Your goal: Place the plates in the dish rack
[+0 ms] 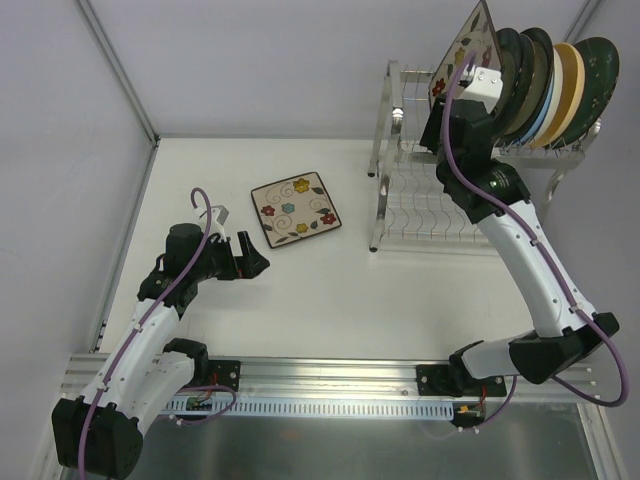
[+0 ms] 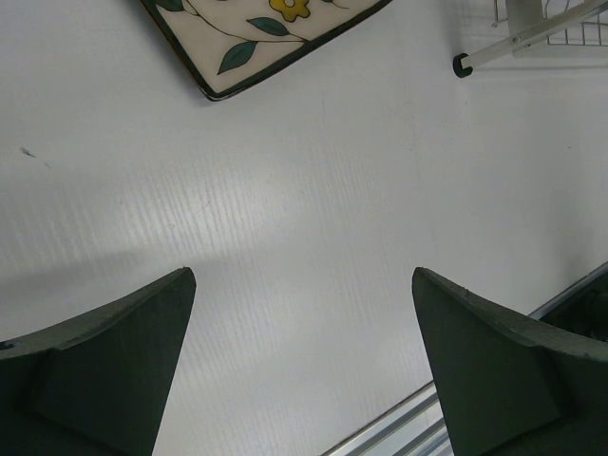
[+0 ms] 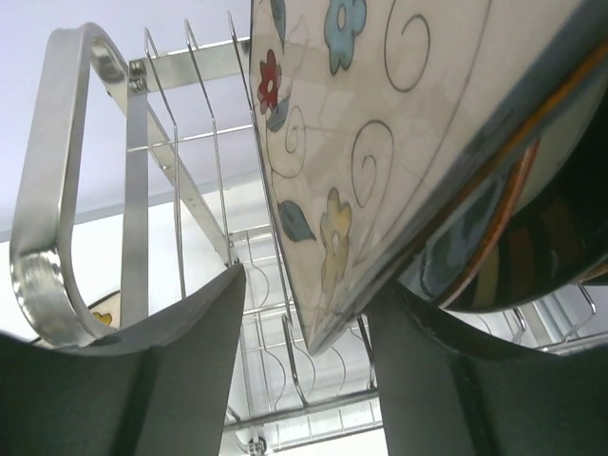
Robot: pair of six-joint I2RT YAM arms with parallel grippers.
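A square floral plate (image 1: 470,50) stands on edge in the upper left part of the dish rack (image 1: 397,120), leaning to the right. In the right wrist view its lower corner (image 3: 323,294) sits among the rack wires, between the parted fingers of my right gripper, which is open and not clamped on it. A second square floral plate (image 1: 297,209) lies flat on the table. My left gripper (image 1: 252,256) stands open and empty, close to that plate's near edge. In the left wrist view only a corner of the plate (image 2: 256,43) shows.
Several round plates (image 1: 590,90) stand on edge in the rack, right of the square one. Below them the lower wire tier (image 1: 425,205) looks empty. The middle of the table (image 1: 320,300) is clear.
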